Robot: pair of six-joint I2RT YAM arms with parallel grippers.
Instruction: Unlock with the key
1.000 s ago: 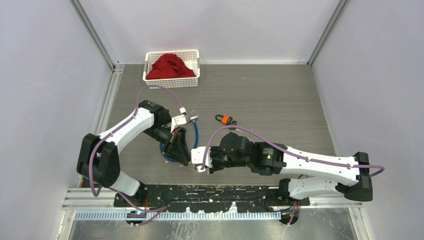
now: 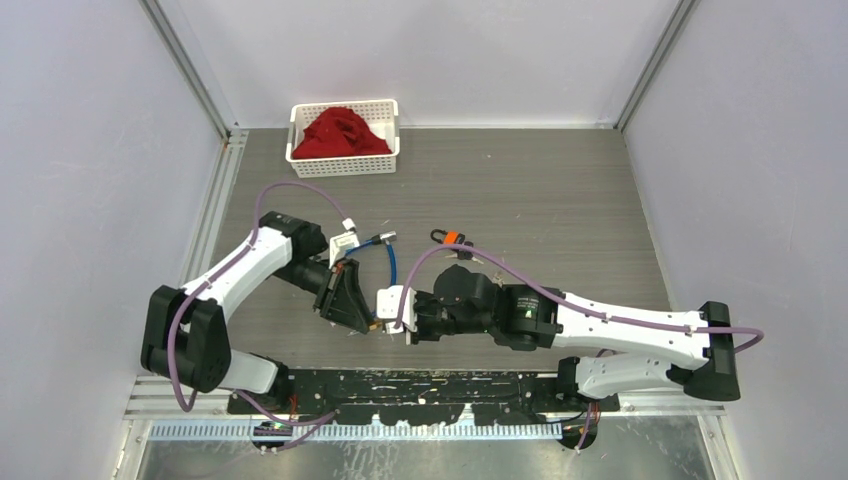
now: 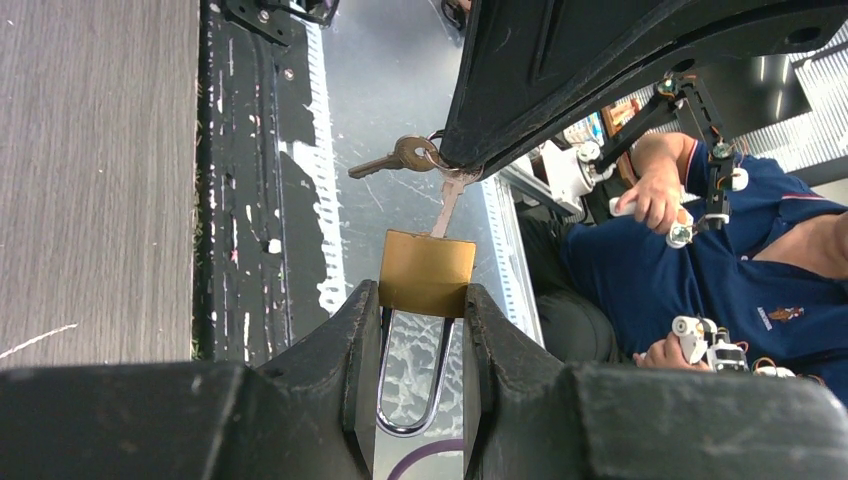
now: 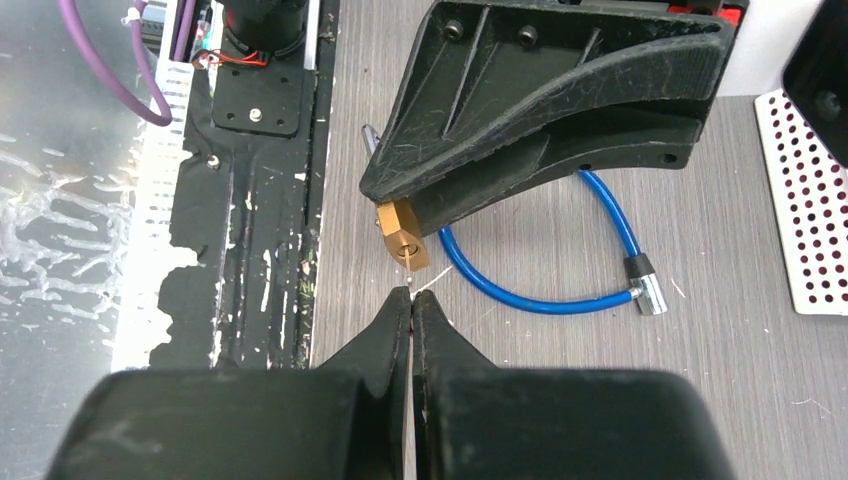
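A brass padlock with a long shackle is held in my left gripper, shown in the left wrist view with its fingers against the lock body. My right gripper is shut on a key, whose thin blade points at the lock's keyhole; in the right wrist view it lines up with the keyhole, how deep I cannot tell. A second key dangles from the ring beside it.
A blue cable lock lies on the table below. An orange padlock rests at mid table. A white basket with red cloth stands at the back.
In the top view, my left arm has moved toward the left and slightly forward, and my right arm has shifted slightly left.
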